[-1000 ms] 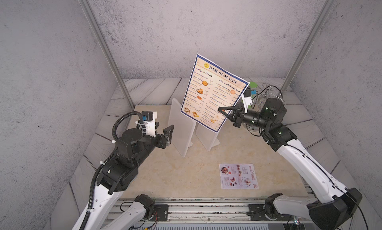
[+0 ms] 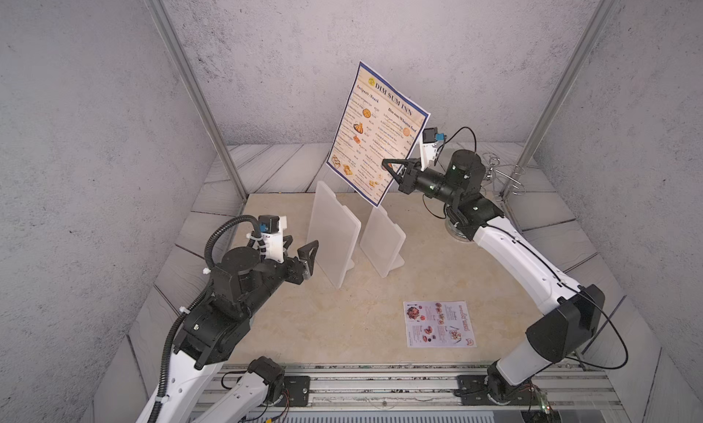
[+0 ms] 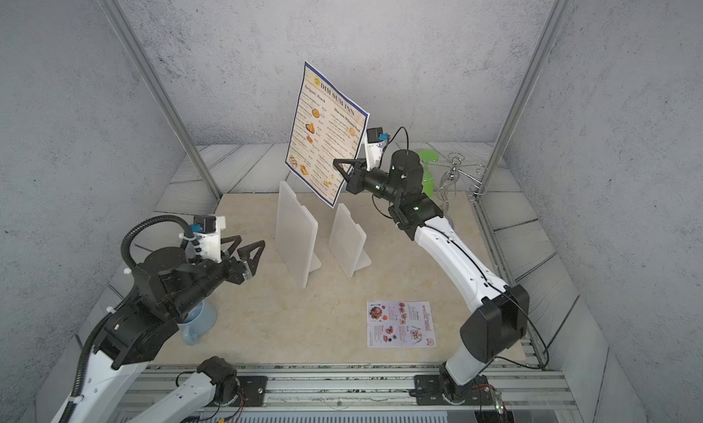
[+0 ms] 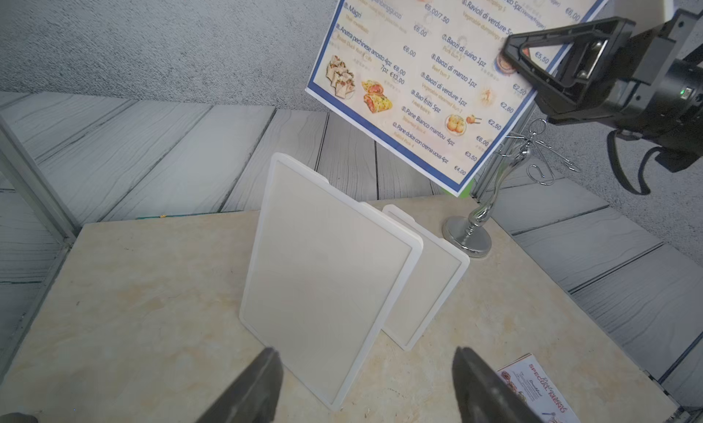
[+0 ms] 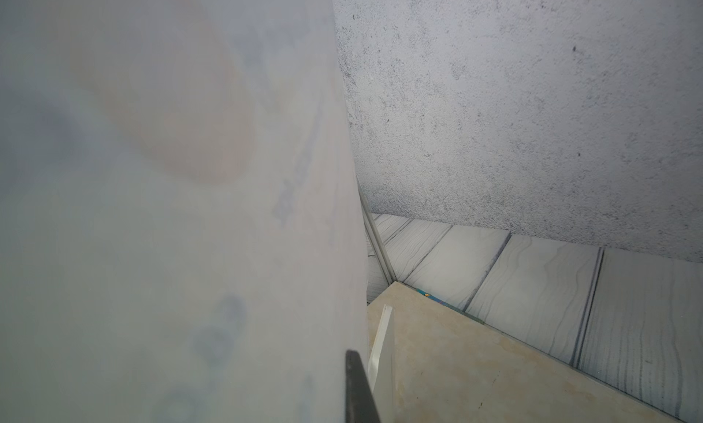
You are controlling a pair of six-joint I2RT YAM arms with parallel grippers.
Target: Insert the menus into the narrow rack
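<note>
The large blue-bordered menu (image 2: 375, 123) hangs tilted in the air, above and behind the rack. My right gripper (image 2: 388, 165) is shut on this menu at its right side, toward the lower corner. Its pale sheet (image 5: 175, 203) fills the left half of the right wrist view. Two upright white panels form the rack: a taller one (image 2: 333, 232) and a smaller one (image 2: 383, 241), with a gap between them. A smaller pinkish menu (image 2: 439, 324) lies flat on the table, front right. Left of the tall panel, my left gripper stands open and empty.
A chrome stand (image 4: 468, 232) rises at the back right, with something green (image 3: 427, 170) near it. Under the left arm sits a light blue cup (image 3: 197, 320). The front middle of the tabletop (image 2: 351, 324) is clear.
The right arm has carried the large menu up, back and leftward, so both panels show more fully. The left arm is nearly still; the small menu has not moved.
</note>
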